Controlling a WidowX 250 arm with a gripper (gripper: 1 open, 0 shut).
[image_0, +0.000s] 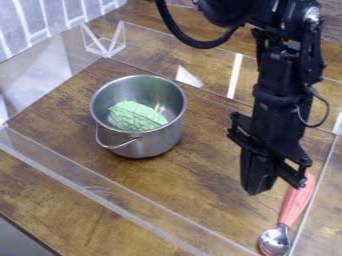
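Observation:
My black gripper (257, 180) hangs over the right half of the wooden board, shut, with nothing seen between its fingers. Just right of and nearer than it lies a spoon with a red handle (297, 196) and a steel bowl end pointing toward the bottom edge. A steel pot (123, 138) with a wire handle stands on the left, holding a green textured object (138, 117) like a bitter melon.
Clear plastic walls (38, 70) border the work area. The wooden surface (80, 195) left of and below the pot is clear. A dark cable arches over the top from the arm.

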